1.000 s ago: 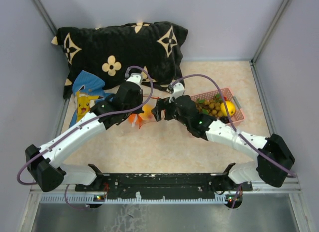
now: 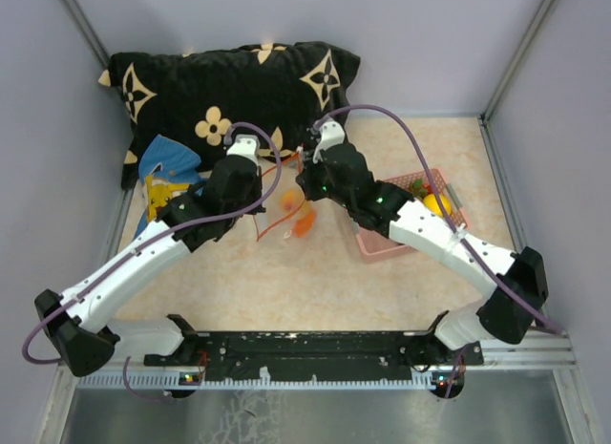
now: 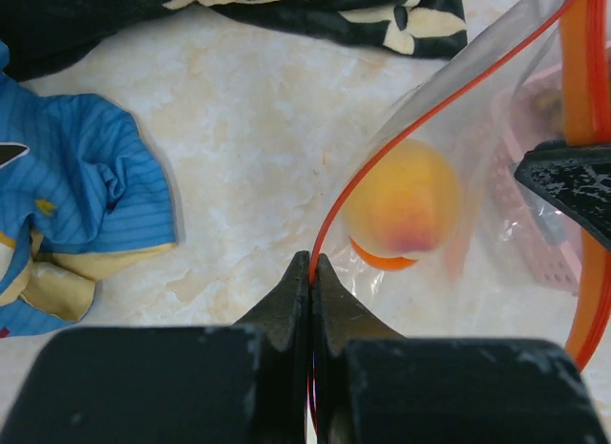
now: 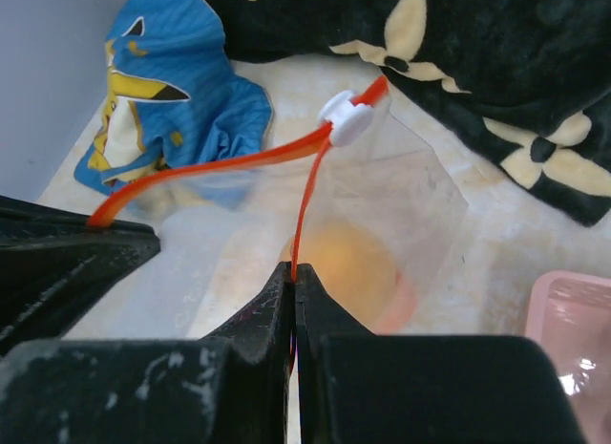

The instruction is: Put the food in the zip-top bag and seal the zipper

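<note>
The clear zip top bag [image 2: 277, 224] hangs between my grippers, its red zipper edge raised, with a white slider [image 4: 346, 117] on it in the right wrist view. A yellow-orange fruit [image 3: 401, 198] and a smaller orange piece [image 2: 304, 223] show inside through the plastic. My left gripper is shut on the bag's red edge at one side. My right gripper is shut on the bag's edge at the other side.
A pink basket of food [image 2: 387, 248] sits at the right, partly under my right arm. A black flowered cushion [image 2: 220, 91] lies at the back, a blue cloth [image 2: 167, 162] at the left. The front table is clear.
My right gripper has shut and risen up and left with the bag's edge. My left gripper has shifted slightly left, and the bag is lifted more upright.
</note>
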